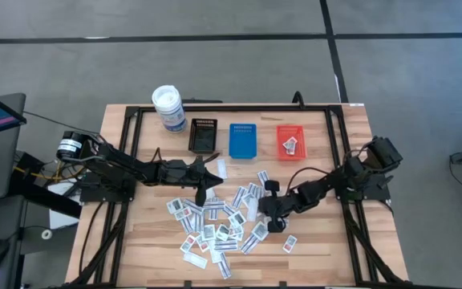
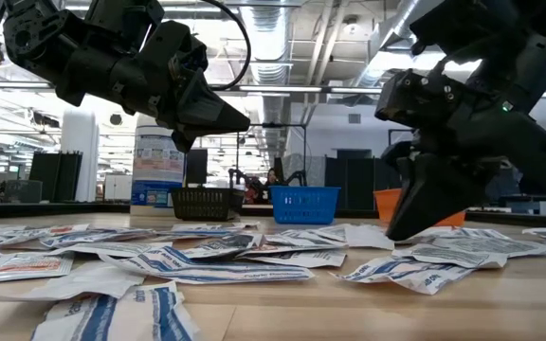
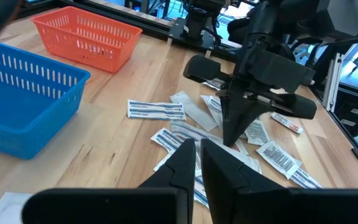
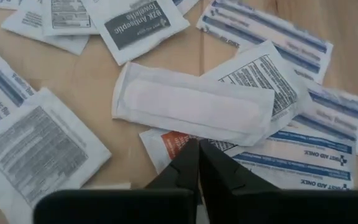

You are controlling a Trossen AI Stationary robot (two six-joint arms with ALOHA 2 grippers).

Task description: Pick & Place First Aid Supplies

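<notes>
Many flat first aid packets lie heaped mid-table. In the right wrist view my right gripper is shut with nothing between its fingers. Its tips are low over the packets, by the lower edge of a plain white bandage [image 4: 194, 106]. That bandage rests across a packet with an orange patch [image 4: 174, 142] and a striped bandage packet [image 4: 300, 158]. A towelette packet [image 4: 135, 28] lies further up. My left gripper is shut and empty, raised above the back of the heap; the cam low view shows it well above the packets.
Behind the heap stand a black basket [image 1: 203, 122], a blue basket [image 1: 243, 127] and a red basket [image 1: 281, 132] with a few small packets inside. A white tub [image 1: 169, 108] stands at the back left. Bare wood lies in front of the baskets.
</notes>
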